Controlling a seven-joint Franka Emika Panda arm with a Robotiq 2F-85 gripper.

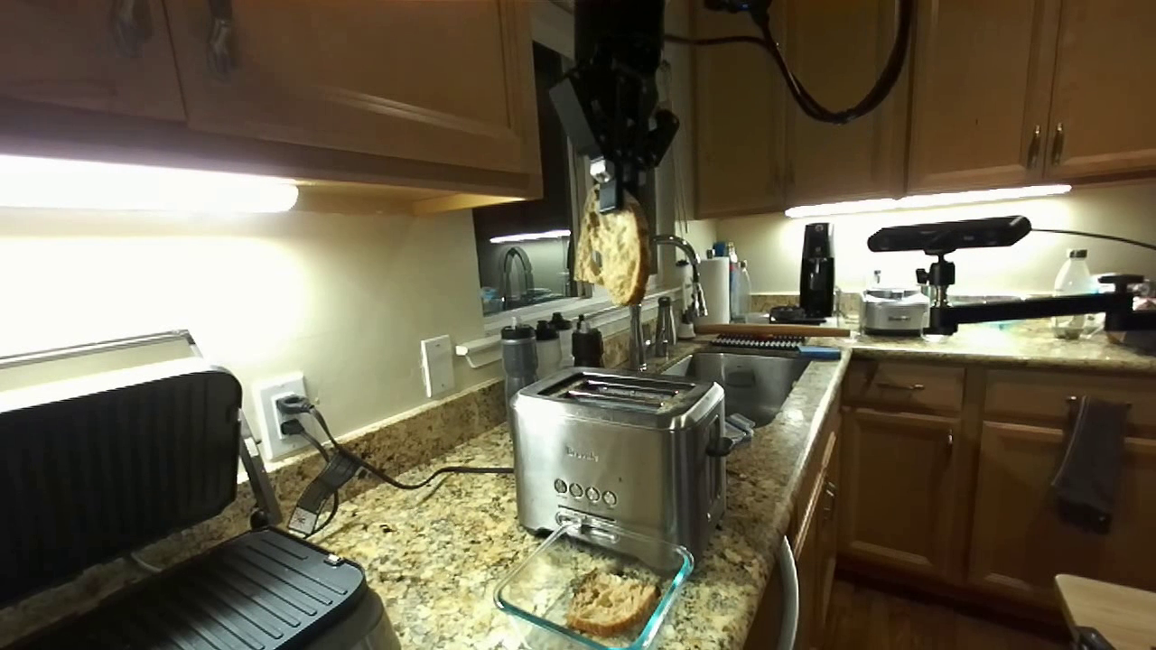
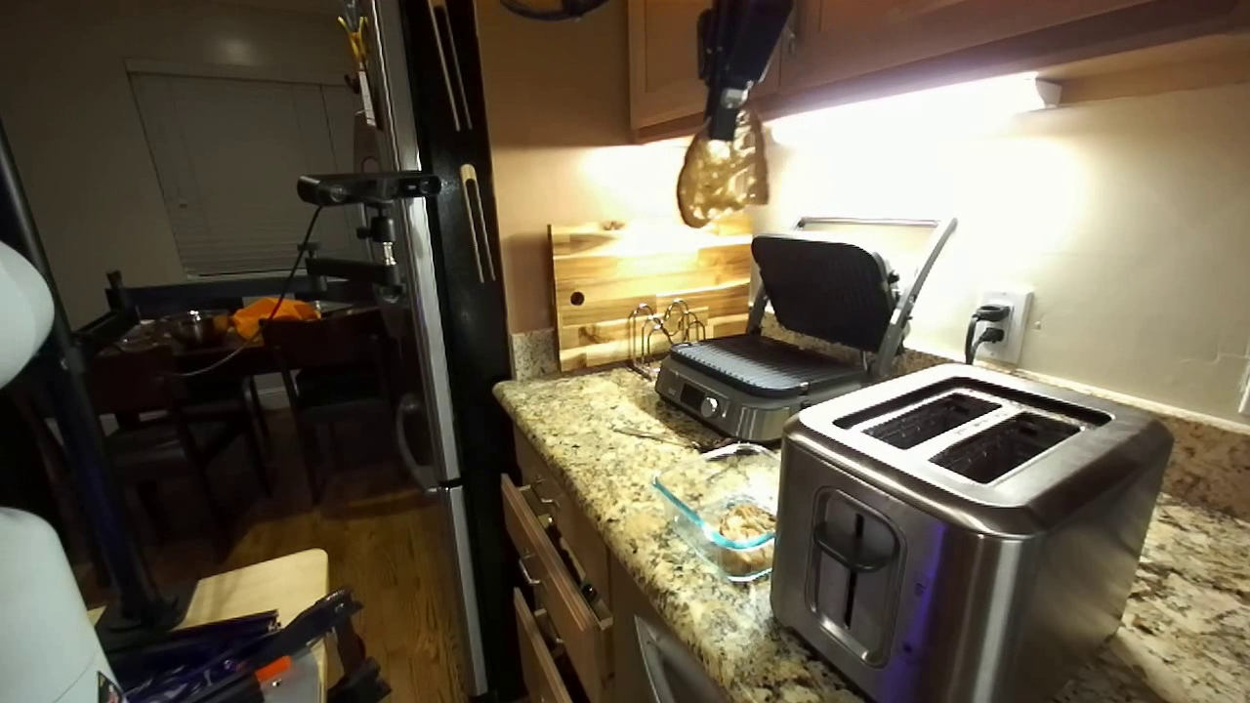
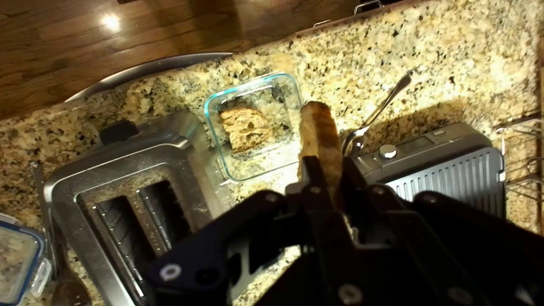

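High above the counter my gripper (image 1: 610, 199) is shut on a slice of bread (image 1: 613, 251), which hangs below the fingers. In the wrist view the held slice (image 3: 320, 133) is seen edge-on, pinched between both fingertips. A steel toaster (image 1: 618, 455) stands on the counter, its two slots (image 2: 973, 435) facing up with no bread showing in them. Beside it sits a glass container (image 3: 253, 92) with a second bread slice (image 3: 245, 129) lying inside. From exterior view 2, the held bread (image 2: 720, 178) hangs clear of everything beneath it.
An open grill press (image 2: 773, 363) stands on the toaster's far side in exterior view 2. A fork or spoon (image 3: 380, 109) lies on the counter near it. Upper cabinets (image 1: 358, 87) hang close to the arm, and a power cord (image 1: 433, 477) runs to the wall outlet.
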